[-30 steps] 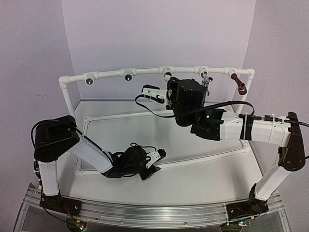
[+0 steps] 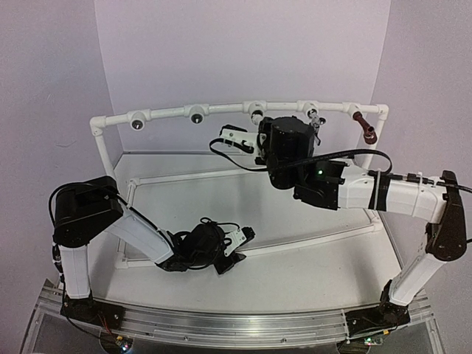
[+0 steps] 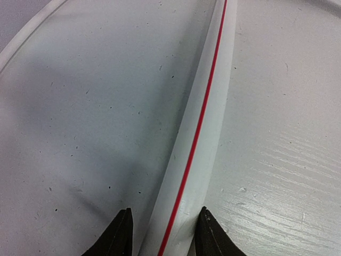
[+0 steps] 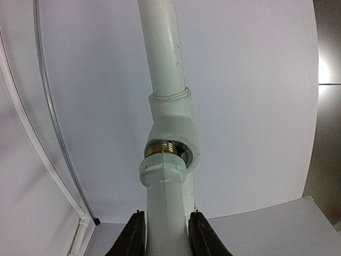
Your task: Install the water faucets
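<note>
In the right wrist view, a white faucet (image 4: 164, 197) stands between the fingers of my right gripper, which is shut on its body. The faucet's brass thread (image 4: 161, 148) sits at the mouth of the white tee (image 4: 173, 130), off to one side; part of the dark opening still shows beside it. From above, this tee (image 2: 254, 107) is the middle one on the upper pipe, and the right arm hides the fingers. My left gripper straddles a white pipe with a red stripe (image 3: 200, 125); whether its fingers press on it is unclear.
Two empty tees (image 2: 137, 122) are on the left of the upper pipe (image 2: 225, 108). Right of the middle tee hang a metal faucet (image 2: 316, 122) and a brown faucet (image 2: 365, 129), close to the right arm. The board inside the lower frame (image 2: 184, 210) is clear.
The right arm is slightly further right than a second ago. The left arm has stayed still.
</note>
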